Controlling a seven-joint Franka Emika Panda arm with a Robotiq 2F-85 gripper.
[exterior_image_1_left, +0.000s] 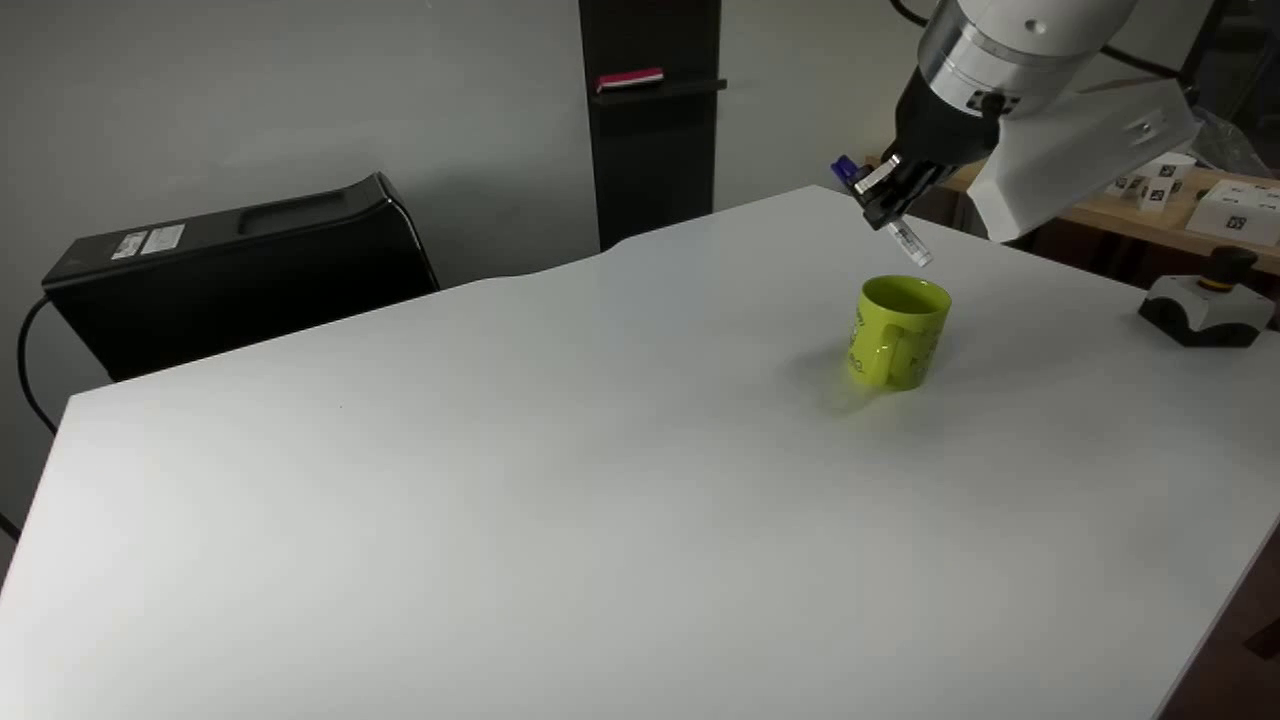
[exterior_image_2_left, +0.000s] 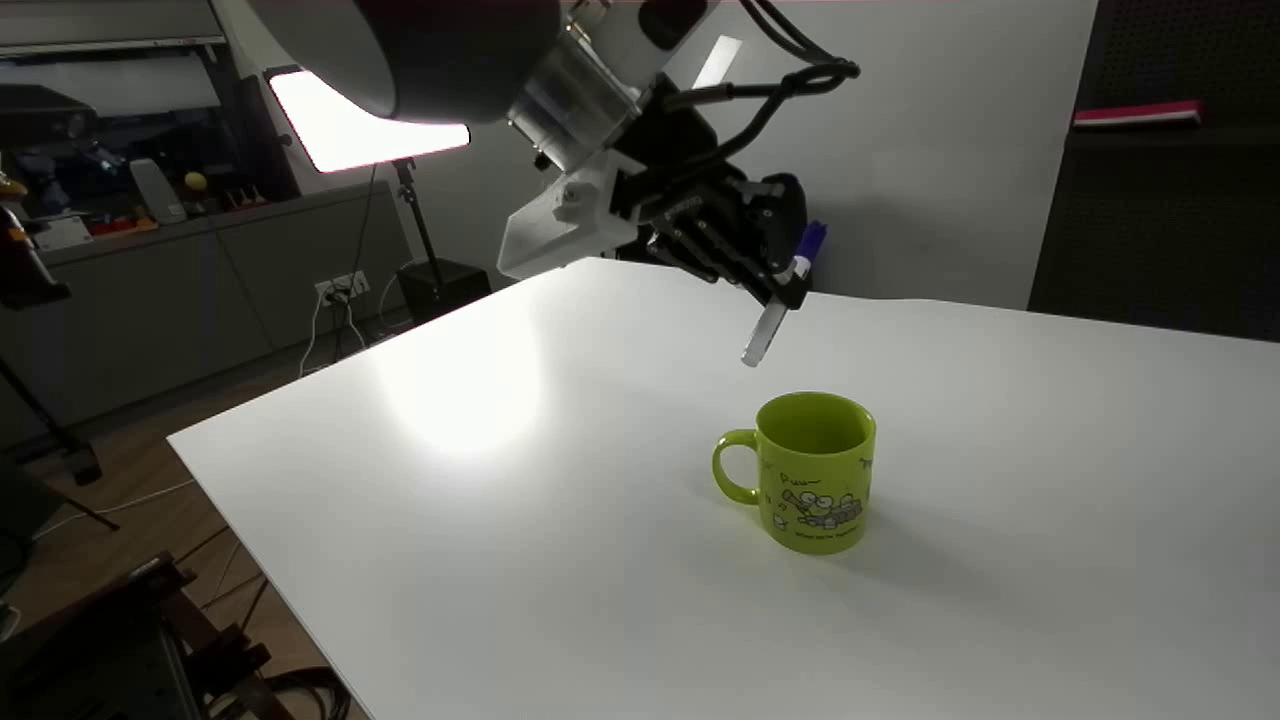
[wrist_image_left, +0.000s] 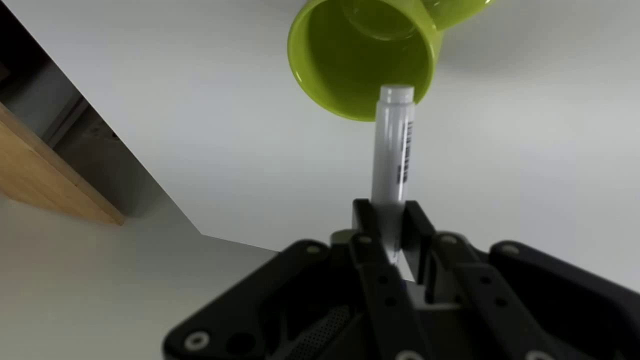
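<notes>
My gripper is shut on a white marker (wrist_image_left: 391, 147) with a blue-purple cap (exterior_image_2_left: 812, 239). The marker (exterior_image_2_left: 764, 332) hangs tilted, its white end pointing down and the cap up. Below it, a yellow-green mug (exterior_image_2_left: 816, 498) stands upright on the white table, with its handle on the left in exterior view 2. Exterior view 1 has the marker's white end (exterior_image_1_left: 915, 251) above the rim of the mug (exterior_image_1_left: 900, 348), apart from it. In the wrist view the mug (wrist_image_left: 360, 60) looks empty, and the marker's tip overlaps its near rim.
The white table (exterior_image_1_left: 516, 480) is otherwise bare, with wide free room around the mug. A grey and black button box (exterior_image_1_left: 1206, 306) sits at the table's right side. Behind the table's left edge stands a black case (exterior_image_1_left: 240, 276). A wooden bench (wrist_image_left: 54, 168) lies beyond the edge.
</notes>
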